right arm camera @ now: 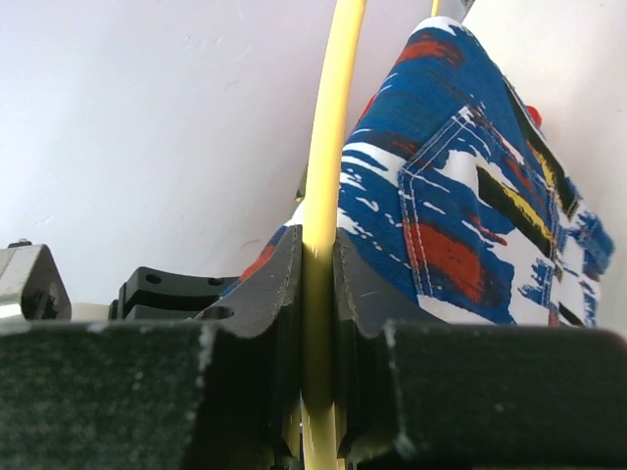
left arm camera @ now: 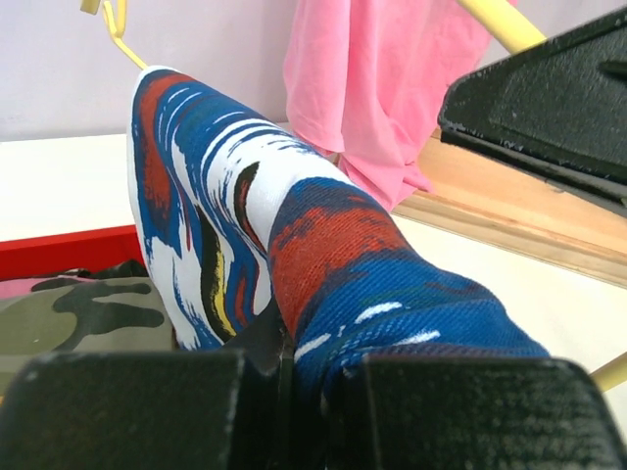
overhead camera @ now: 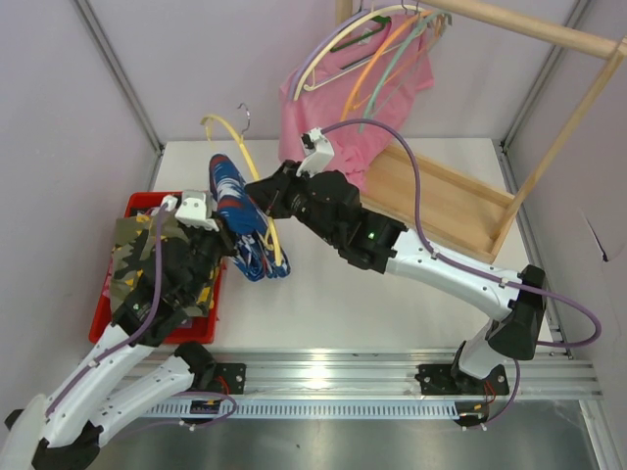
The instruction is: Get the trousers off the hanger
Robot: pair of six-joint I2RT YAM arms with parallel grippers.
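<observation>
Blue, red and white patterned trousers [overhead camera: 233, 201] hang folded over a yellow hanger [overhead camera: 244, 154] in the top view. My left gripper [overhead camera: 227, 238] is shut on the trousers; in the left wrist view their cloth [left arm camera: 338, 240] bunches between its fingers. My right gripper [overhead camera: 269, 196] is shut on the yellow hanger; the bar [right arm camera: 328, 127] runs between its fingertips in the right wrist view. Beyond it, the trousers [right arm camera: 460, 211] show a stitched pocket and still lie close behind the bar. They remain looped over the yellow hanger.
At left stands a red bin [overhead camera: 202, 330] holding folded camouflage clothing [overhead camera: 130, 252]. Behind, a wooden rack [overhead camera: 534, 29] carries several hangers and a pink garment [overhead camera: 304, 117]. White table surface [overhead camera: 323, 304] is clear in the front middle.
</observation>
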